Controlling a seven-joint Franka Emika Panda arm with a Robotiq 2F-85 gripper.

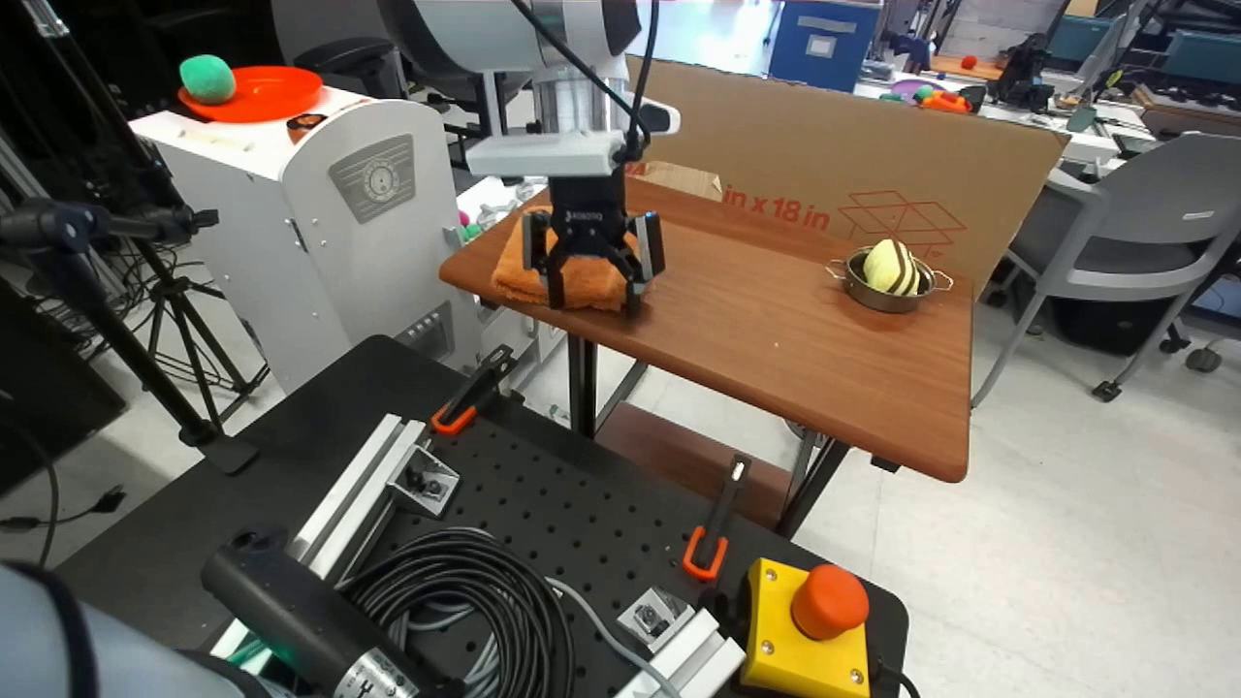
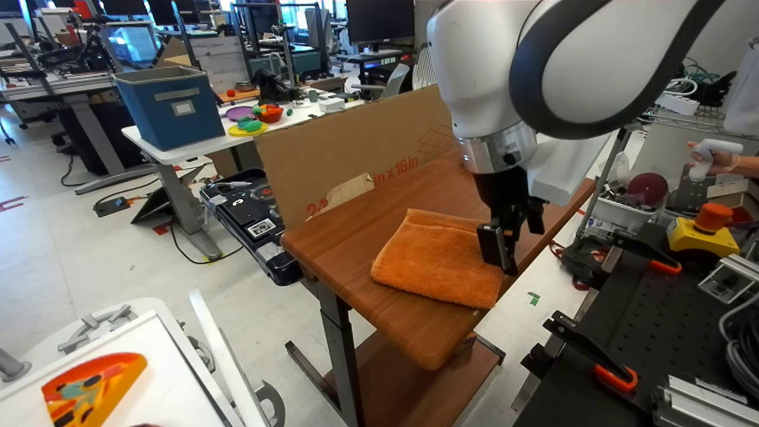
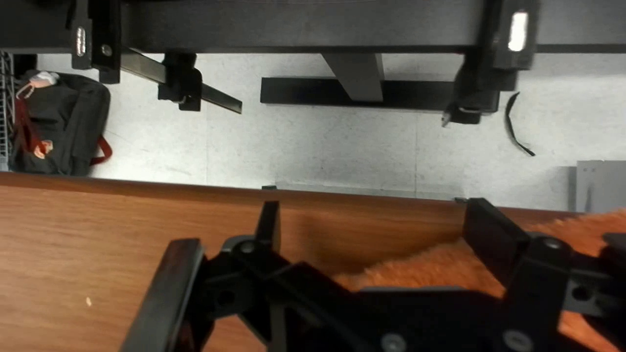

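Note:
An orange folded towel (image 1: 508,269) lies at the left end of the brown table; one exterior view shows its broad top (image 2: 434,256). My gripper (image 1: 594,304) points down over the towel's edge nearest the black bench, its fingers spread wide apart. In the wrist view the gap between the fingertips is empty, with wood and the towel's fuzzy border (image 3: 422,267) below. Whether the fingertips touch the cloth is hard to tell. A small metal pot (image 1: 880,299) holding a pale yellow, brown-striped ball (image 1: 891,268) stands at the table's far right.
The brown table (image 1: 791,361) is bare between towel and pot. A cardboard panel (image 1: 814,151) walls off its back. The black perforated bench (image 1: 547,465) with orange-tipped clamps (image 1: 706,547) lies in front, across a gap showing the floor.

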